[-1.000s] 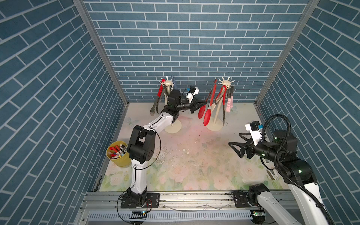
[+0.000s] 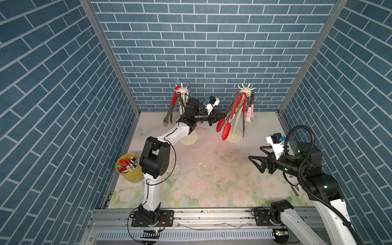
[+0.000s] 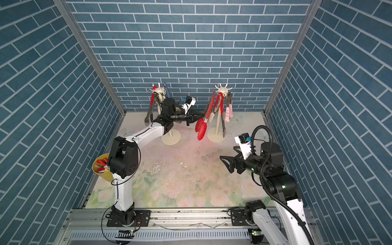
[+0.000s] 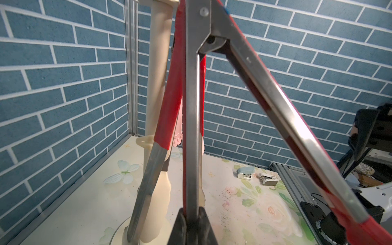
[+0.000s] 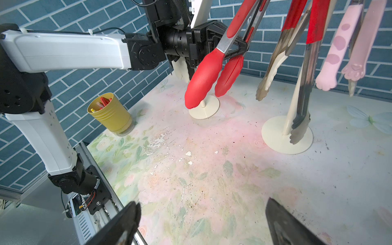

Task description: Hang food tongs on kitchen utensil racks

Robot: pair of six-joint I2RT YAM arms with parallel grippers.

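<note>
Red-and-steel tongs (image 2: 226,129) (image 4: 265,89) hang at the right rack (image 2: 246,89), with my left gripper (image 2: 222,115) shut on one steel arm. Whether their top rests on a hook is unclear. Other tongs, some pink (image 5: 332,61), hang from that rack. The left rack (image 2: 182,89) also holds several tongs, partly hidden by my left arm. My right gripper (image 3: 228,161) stands open and empty at the front right, below and away from the racks.
A yellow bucket (image 2: 130,173) of assorted things stands at the left edge. Small objects (image 4: 268,178) lie near the right edge. The middle and front of the table are clear, between blue tiled walls.
The tongs in my left gripper have come down slightly, their top lower beside the right rack. My left gripper has shifted slightly; the right arm is nearly still.
</note>
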